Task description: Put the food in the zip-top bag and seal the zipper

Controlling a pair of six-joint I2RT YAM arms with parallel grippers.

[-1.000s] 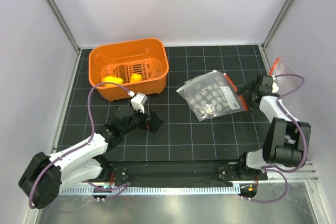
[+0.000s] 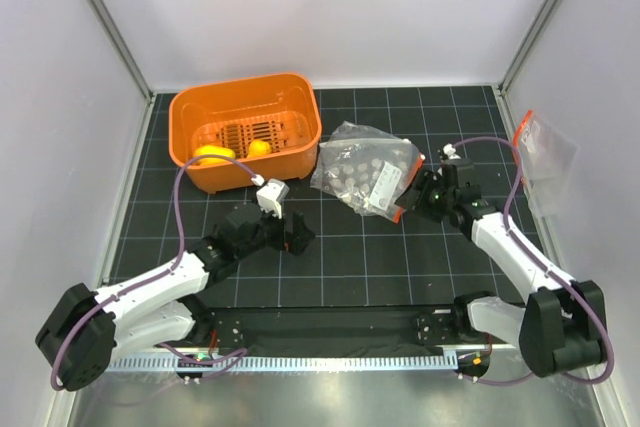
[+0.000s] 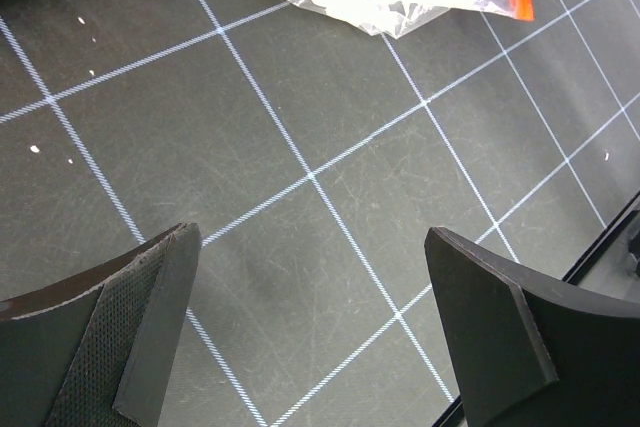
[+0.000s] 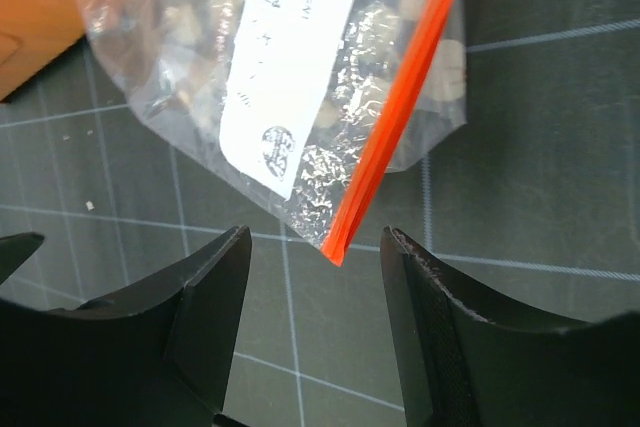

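A clear zip bag (image 2: 360, 172) with a white label and orange zipper (image 4: 380, 132) lies flat on the black grid mat, pale round shapes showing through it; it appears doubled or layered. My right gripper is at the zipper's near corner, fingers apart on either side of it. My left gripper stands open over bare mat, below and left of the bag. Yellow food items (image 2: 215, 154) sit inside the orange bin (image 2: 290, 87).
Another orange-zipped bag (image 2: 545, 162) is at the far right by the wall. The bin occupies the back left. The front middle of the mat is clear.
My right gripper has moved left, and the bag has shifted left and turned with its zipper edge now slanting. The left arm is nearly unchanged.
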